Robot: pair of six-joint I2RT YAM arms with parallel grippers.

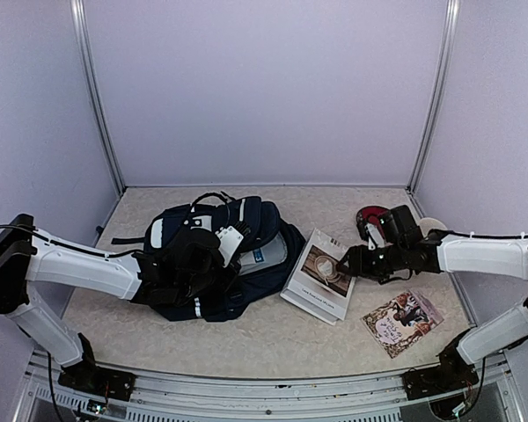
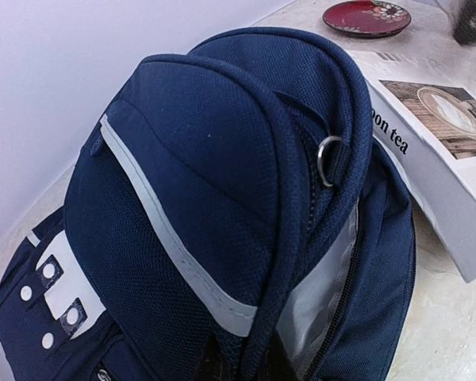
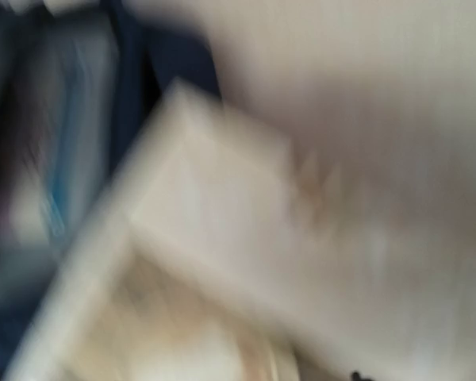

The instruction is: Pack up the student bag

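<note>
The navy backpack (image 1: pixel 172 220) lies on the left of the table, its main compartment partly open. My left gripper (image 1: pixel 233 268) is shut on the bag's fabric, whose folded edge fills the left wrist view (image 2: pixel 214 159). A white book box with a coffee picture (image 1: pixel 312 294) lies flat just right of the bag. My right gripper (image 1: pixel 352 264) is over its right side; whether it is open I cannot tell, as the right wrist view is blurred. A patterned booklet (image 1: pixel 402 323) lies at the front right.
A red plate (image 2: pixel 357 22) sits at the back right, partly behind the right arm, beside a pale round item (image 1: pixel 431 224). Bare table shows at the front middle and along the back.
</note>
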